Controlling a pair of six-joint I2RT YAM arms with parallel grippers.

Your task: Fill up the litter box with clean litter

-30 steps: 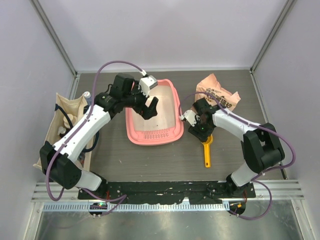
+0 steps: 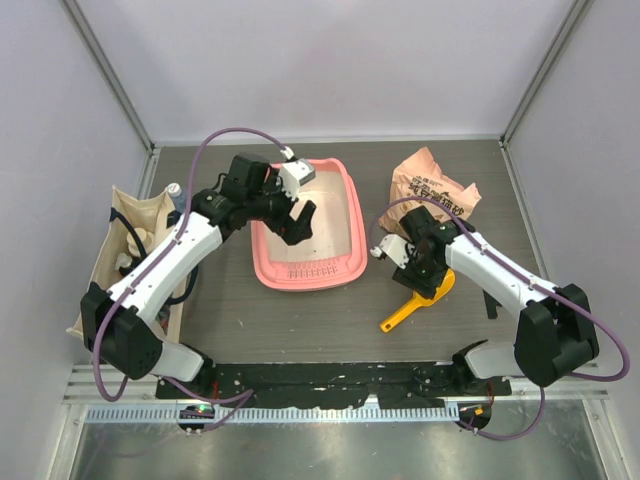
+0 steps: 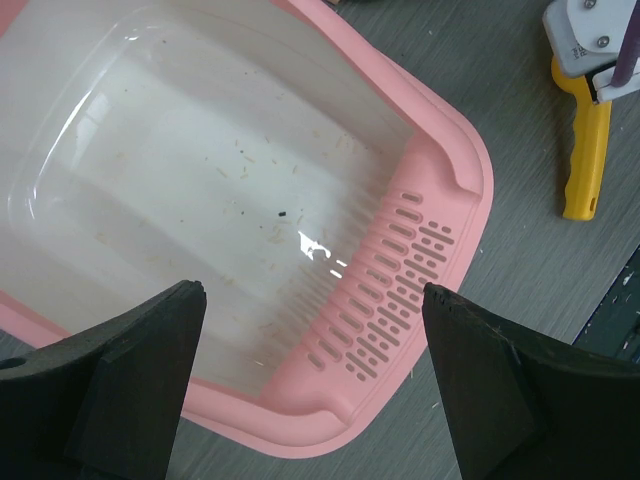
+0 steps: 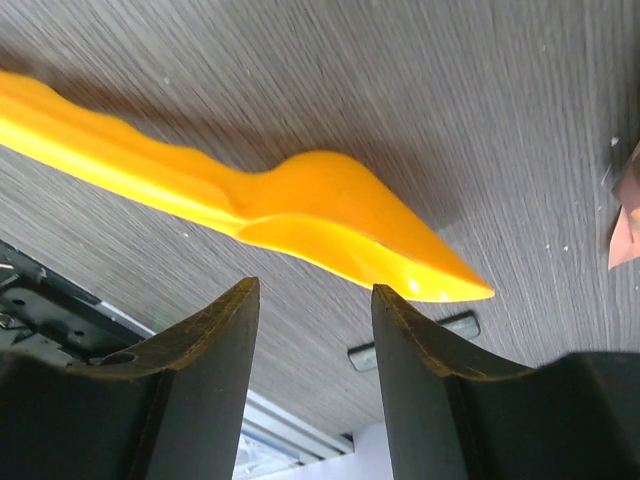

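Note:
The pink-rimmed litter box (image 2: 310,283) lies left of centre in the top view; its pale floor is bare but for a few specks. My left gripper (image 2: 300,222) is over it, open and empty, with the box's slotted end (image 3: 375,290) between its fingers in the left wrist view. A yellow scoop (image 4: 310,195) rests on the table right of the box, its handle slanting toward the front left. Above the scoop's bowl end, my right gripper stands open. In the right wrist view the scoop lies beyond the fingertips, not clamped. A printed brown paper bag (image 2: 430,184) stands behind it.
At far left stands a beige bin (image 2: 108,255) with a bottle (image 2: 178,196) and other items. A small black strip (image 2: 490,305) lies right of the scoop. The table front between bin and scoop is clear.
The scoop has turned from pointing straight to the front to a slant, its bowl end swinging right. My right gripper has shifted right and forward with it. The left arm has barely moved.

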